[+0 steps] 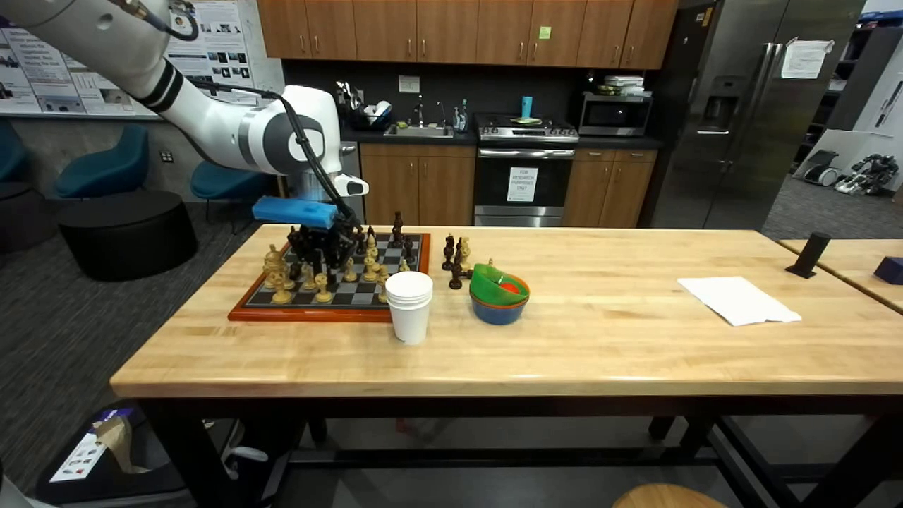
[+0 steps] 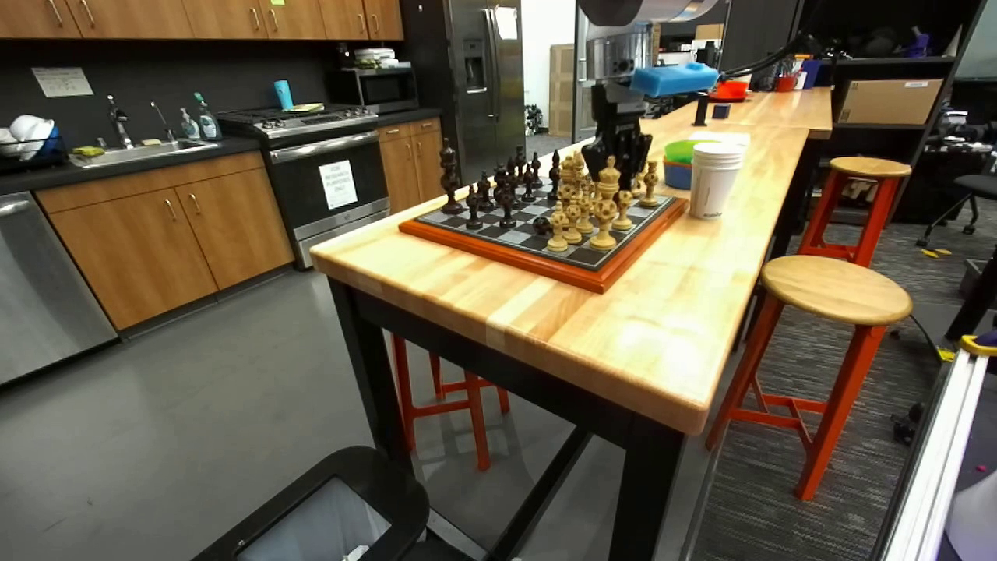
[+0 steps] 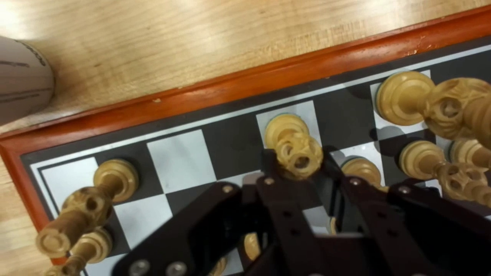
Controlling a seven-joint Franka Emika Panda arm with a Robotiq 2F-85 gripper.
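Note:
A chessboard with a red-brown frame lies on the wooden table, carrying light and dark carved pieces. My gripper is over the board's near edge, shut on a light chess piece with an openwork head. That piece appears in exterior view 1 as a light figure under the dark fingers. Its base is over a white square in the outer row; I cannot tell whether it touches the board. In exterior view 2 the gripper is partly behind light pieces.
Other light pieces stand close on the right in the wrist view, with two more at the left. Stacked white cups and bowls stand right of the board. Dark pieces stand off the board. Beyond the bowls, the table is mostly clear.

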